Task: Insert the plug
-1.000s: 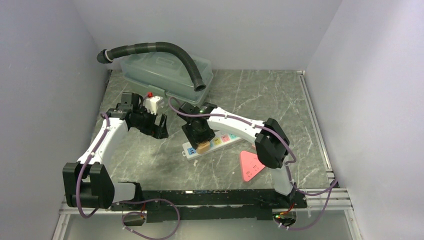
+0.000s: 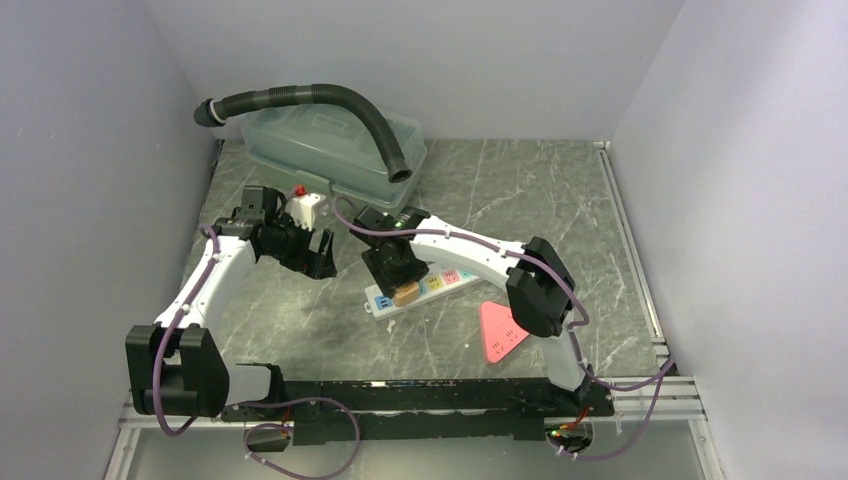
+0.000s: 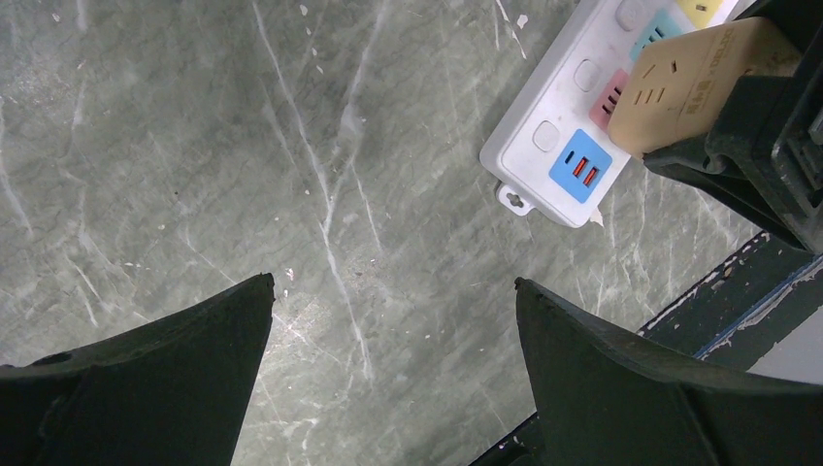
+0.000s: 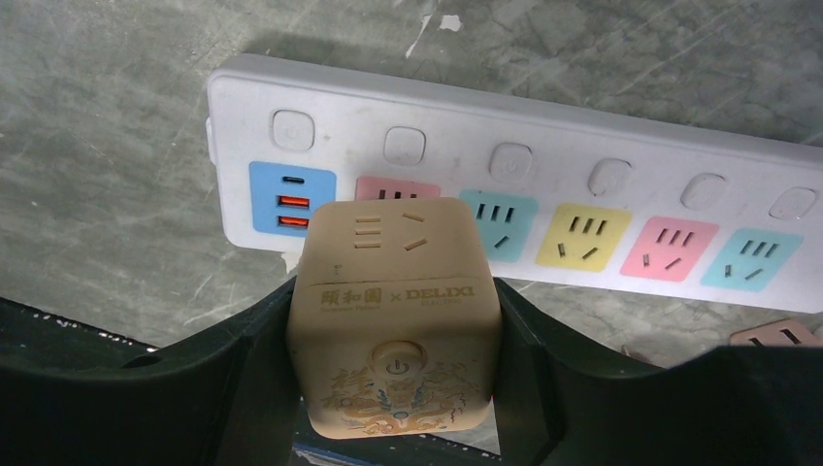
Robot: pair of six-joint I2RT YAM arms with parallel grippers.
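Shut on a tan cube-shaped plug (image 4: 398, 320), my right gripper holds it by its two sides over the white power strip (image 4: 466, 107). In the right wrist view the plug covers much of the pink socket (image 4: 400, 186) beside the blue USB panel (image 4: 293, 198). The plug's underside and prongs are hidden, so I cannot tell whether they touch the socket. From the left wrist view, the plug (image 3: 691, 92) sits at the strip's (image 3: 543, 138) near-end sockets. My left gripper (image 2: 322, 255) is open and empty, left of the strip above bare table.
A red triangular power strip (image 2: 500, 332) lies at the right front. A brown socketed piece (image 4: 776, 334) shows near the strip's far end. At the back stand a clear plastic box (image 2: 335, 150) and a black hose (image 2: 345, 95). Table at the back right is free.
The right gripper and the plug have shifted very slightly to the left along the strip. The left arm has stayed still.
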